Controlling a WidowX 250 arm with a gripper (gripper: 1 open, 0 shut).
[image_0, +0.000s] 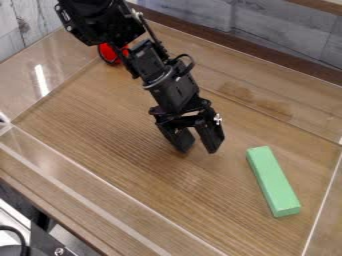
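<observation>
The black robot arm reaches down from the top left to my gripper (191, 135), which hangs low over the middle of the wooden table (120, 180). Its fingers are dark against their shadow, so whether they are open or shut is unclear, and I see nothing clearly held. A light green rectangular block (273, 181) lies to the right of the gripper, apart from it.
A red object (111, 55) sits at the back left, partly behind the arm. The table's front left edge shows at the lower left, with cables beyond it. The table's right and front areas are mostly clear.
</observation>
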